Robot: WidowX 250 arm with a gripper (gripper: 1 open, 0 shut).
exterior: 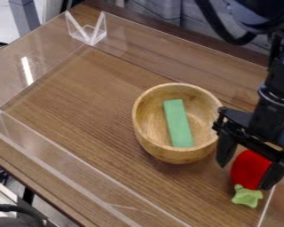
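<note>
A wooden bowl (pixel 148 120) sits mid-table with a green rectangular block (pixel 177 123) inside it. Right of the bowl, my black gripper (pixel 248 159) is low over a red round object (pixel 250 170) with a light green piece (pixel 247 197) at its lower end. The gripper's fingers straddle the red object and partly hide it; whether they press on it I cannot tell.
The wooden table (pixel 79 133) is largely clear left of the bowl. A small clear plastic item (pixel 88 27) stands at the back left. The table's edge runs along the left, with cables beyond it.
</note>
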